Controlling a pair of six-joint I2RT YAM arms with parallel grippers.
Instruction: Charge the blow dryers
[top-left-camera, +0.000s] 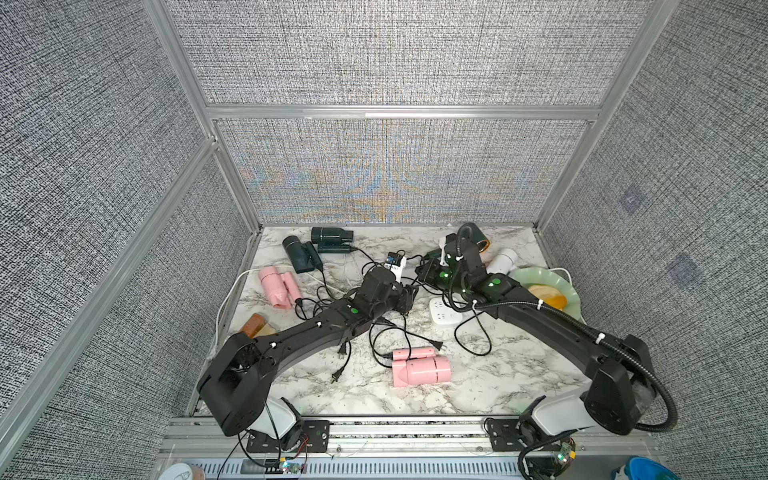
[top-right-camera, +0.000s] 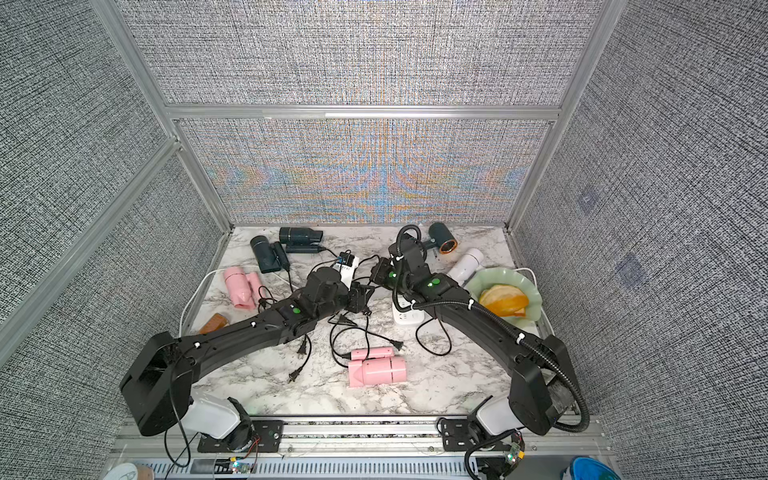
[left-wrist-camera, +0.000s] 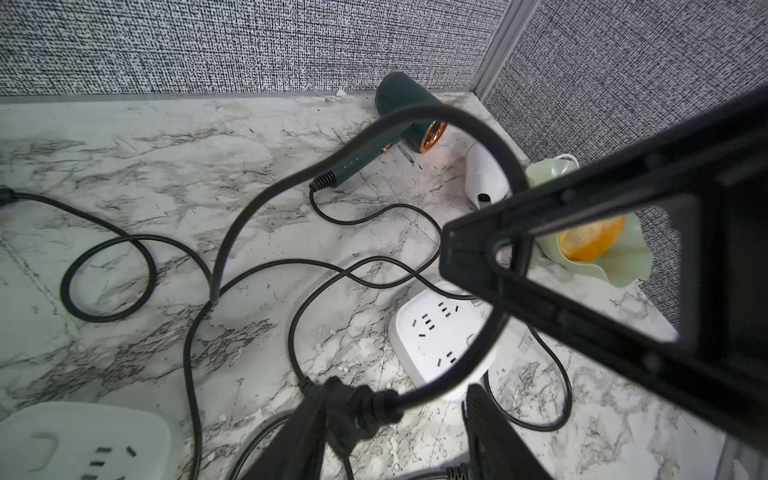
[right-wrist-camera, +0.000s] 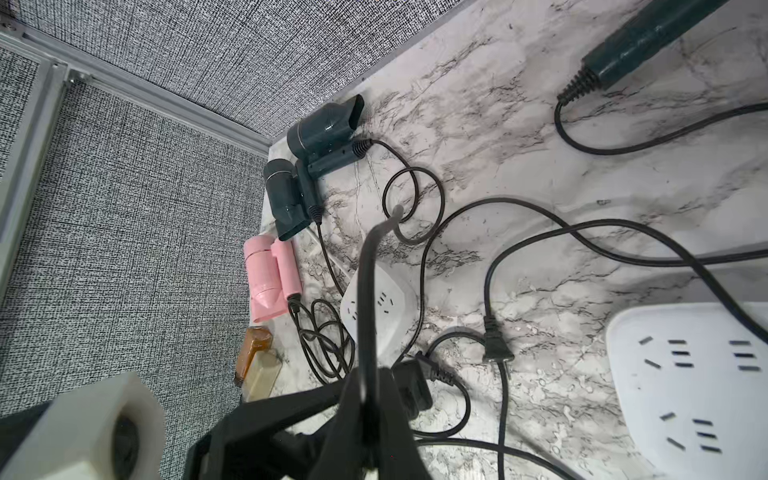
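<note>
In the left wrist view a black plug (left-wrist-camera: 352, 412) hangs between the parted fingers of my left gripper, closer to the left one. Its cord (left-wrist-camera: 336, 152) loops up and over to my right gripper, whose finger (left-wrist-camera: 576, 256) crosses that view. The right gripper is shut on this cord, above the table. Two white power strips (right-wrist-camera: 688, 384) (right-wrist-camera: 380, 308) lie below. A dark green dryer (left-wrist-camera: 400, 108) lies at the back right, two more dark green dryers (top-left-camera: 298, 254) (top-left-camera: 332, 235) at back left. Pink dryers (top-left-camera: 276, 288) (top-left-camera: 421, 370) lie left and front.
Loose cords and another plug (right-wrist-camera: 497, 345) tangle across the middle of the table. A green bowl (top-right-camera: 480, 280) with bread-like food and a white cylindrical object (top-right-camera: 466, 264) stand at right. Brown and cream blocks (right-wrist-camera: 260, 376) lie at left. The front table area beside the pink dryer is clear.
</note>
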